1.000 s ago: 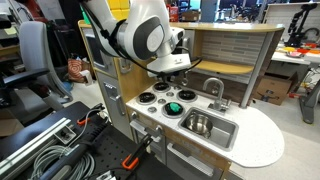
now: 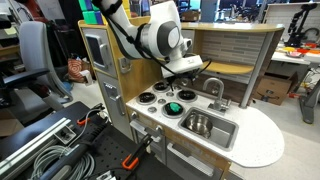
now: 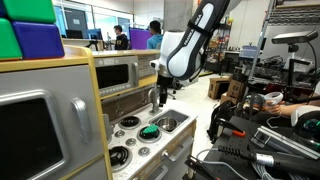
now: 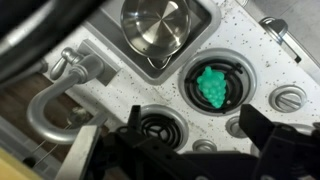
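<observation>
A green, bumpy object like a bunch of grapes (image 4: 212, 88) lies on a black coil burner of the toy stove. The same green object (image 2: 175, 107) shows small in exterior view 1, and again as a green patch (image 3: 150, 130) in exterior view 2. My gripper is open above the stove, its dark fingers wide apart along the bottom of the wrist view. Nothing is between them, and the green object is below and apart from them. A metal pot (image 4: 157, 25) sits in the sink basin (image 2: 218, 132) beside the burners.
A curved faucet (image 4: 62, 95) rises behind the sink. Over the counter's back hangs a wooden shelf (image 2: 228, 68). An oven and wooden cabinet (image 3: 55, 105) stand at one end; the round white tabletop (image 2: 258, 145) at the other is clear.
The white arm has swung to the right in exterior view 1, bringing my gripper farther toward the faucet side. The green object and the pot have stayed where they were.
</observation>
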